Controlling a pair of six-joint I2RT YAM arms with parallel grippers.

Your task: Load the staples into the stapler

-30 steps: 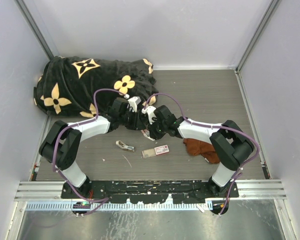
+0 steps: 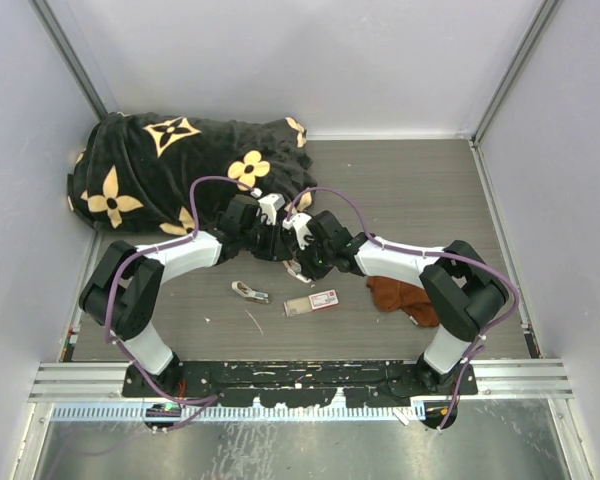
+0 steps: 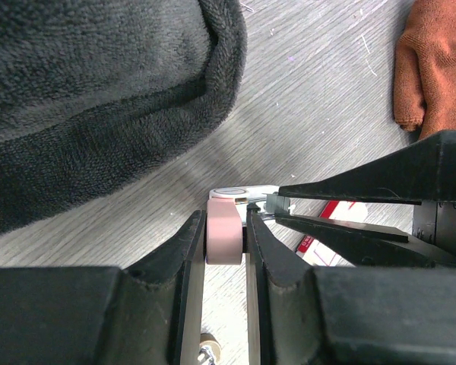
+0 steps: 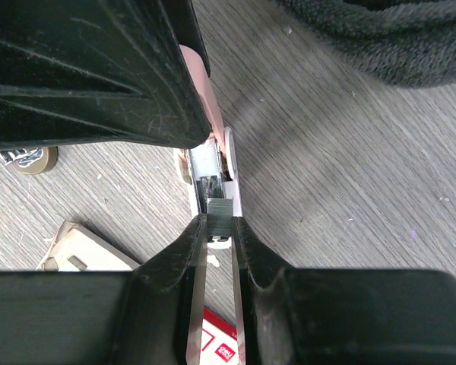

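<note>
The stapler (image 4: 232,163), pink and white, lies opened on the table between my two grippers. My left gripper is shut on its pink upper arm (image 3: 225,232), keeping it raised off the white base (image 3: 243,194). A short grey strip of staples (image 4: 220,217) is pinched in my right gripper, which is shut on it. In the right wrist view this strip overlaps the near end of the stapler's metal channel (image 4: 205,163). Whether it rests in the channel or hangs just above it, I cannot tell. Both fingertips are largely hidden from above.
In front lies a staple box (image 2: 323,299) with a red-and-white label. A small tan-and-metal item (image 2: 250,292) sits to its left. The dark flowered blanket (image 2: 200,160) fills the back left, and a brown cloth (image 2: 404,298) lies at the right. Bare table surrounds the box.
</note>
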